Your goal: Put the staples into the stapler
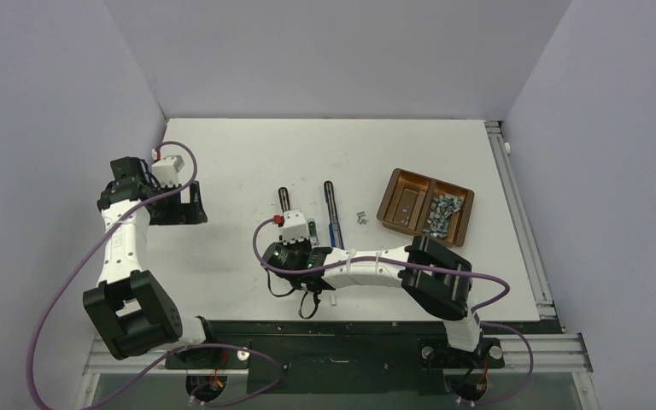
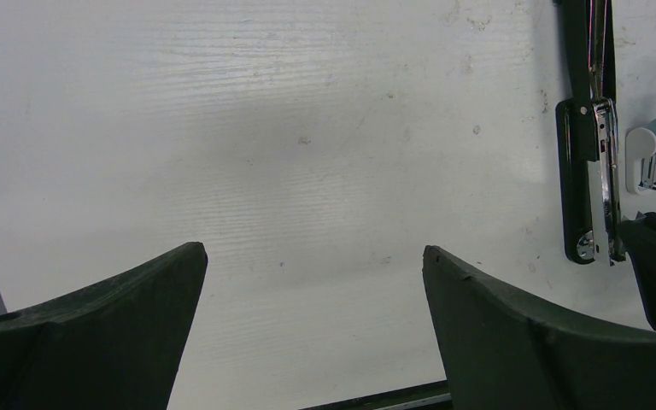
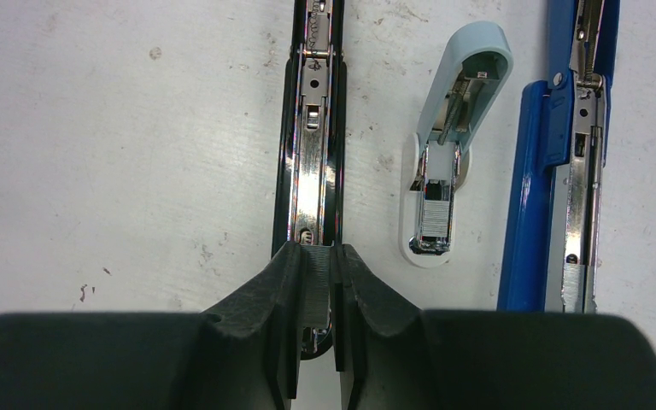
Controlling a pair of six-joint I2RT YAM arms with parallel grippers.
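Note:
An opened black stapler lies lengthwise on the table, also at the right of the left wrist view [image 2: 577, 179]. My right gripper is over its near end, shut on a grey staple strip [image 3: 316, 282] that sits in line with the channel; whether it rests inside I cannot tell. Beside it stand a small mint-and-white stapler [image 3: 431, 213] and an opened blue stapler [image 3: 525, 205]. My left gripper hangs open over bare table at the left, nothing between its fingers.
A brown two-compartment tray [image 1: 395, 200] with many staple strips in its right side sits at the right. Loose strips [image 1: 361, 218] lie beside it. The table's back and left middle are clear.

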